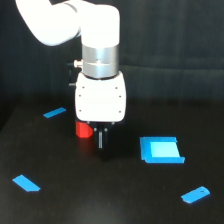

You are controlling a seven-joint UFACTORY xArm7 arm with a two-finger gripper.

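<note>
My white gripper [101, 143] hangs over the dark table, left of the middle in the camera view, with its fingers pointing down. The fingers are dark and small against the table, so how far apart they stand cannot be made out. A red object [83, 130] shows at the lower left edge of the gripper's body. Part of it is hidden behind the gripper, and whether the two touch is unclear. To the right lies a pale square [164, 149] bordered with blue tape.
Blue tape strips lie at the left front [26, 184], the back left [54, 113] and the right front [195, 195]. The dark table around the pale square and in the front middle is clear.
</note>
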